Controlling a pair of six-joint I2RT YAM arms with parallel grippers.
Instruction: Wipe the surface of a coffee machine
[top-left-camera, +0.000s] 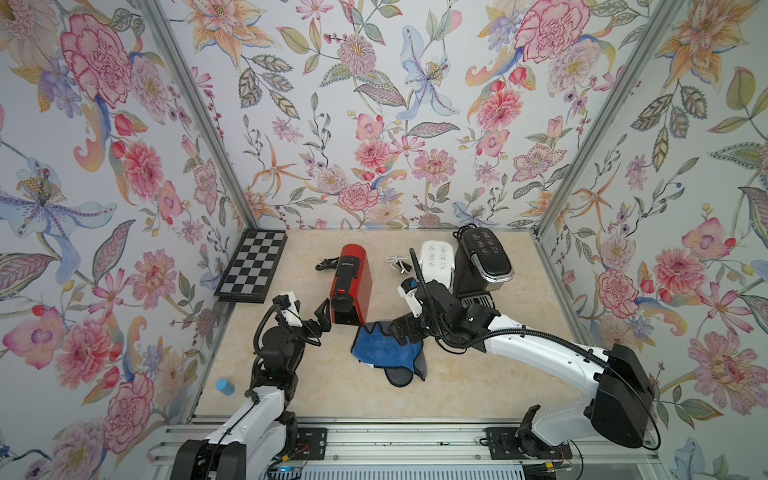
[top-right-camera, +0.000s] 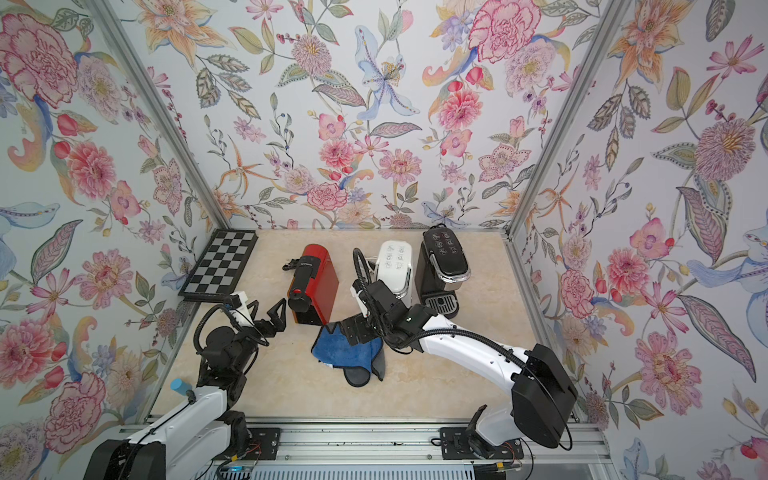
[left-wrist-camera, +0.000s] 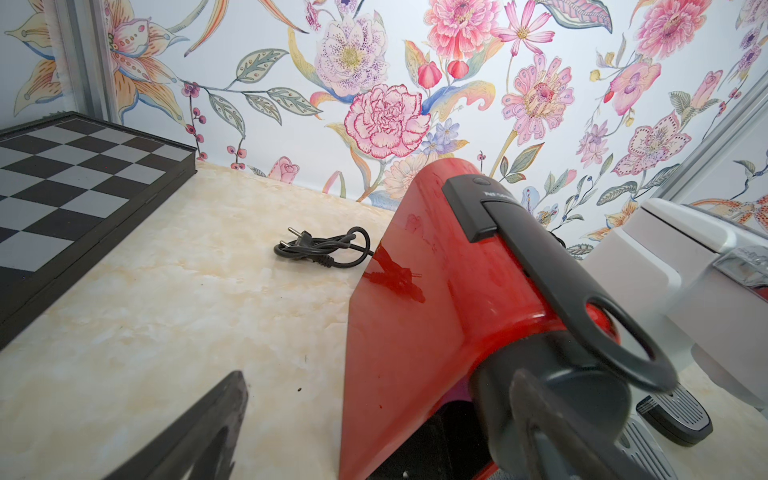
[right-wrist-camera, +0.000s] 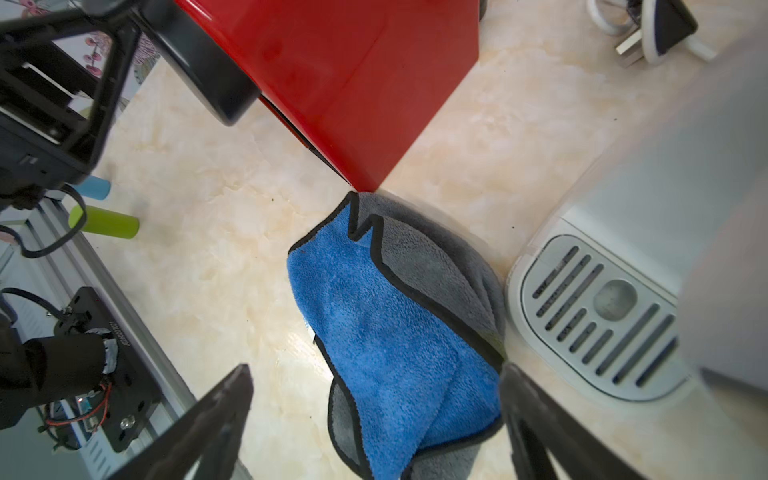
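Note:
A red coffee machine (top-left-camera: 350, 276) with a black lever stands mid-table; white (top-right-camera: 393, 260) and black (top-right-camera: 444, 260) machines stand to its right. A folded blue-and-grey cloth (right-wrist-camera: 376, 336) lies on the table in front of the red machine, beside the white one's drip tray. My right gripper hangs open over the cloth, nothing held, its fingertips on either side of it in the right wrist view. My left gripper stands open at the red machine's left front, nothing held.
A checkerboard tray (top-left-camera: 252, 265) lies at the back left. A blue cylinder (top-left-camera: 224, 386) sits at the front left, and a green one (right-wrist-camera: 108, 222) shows in the right wrist view. Black and white cables lie behind the machines. The front right of the table is clear.

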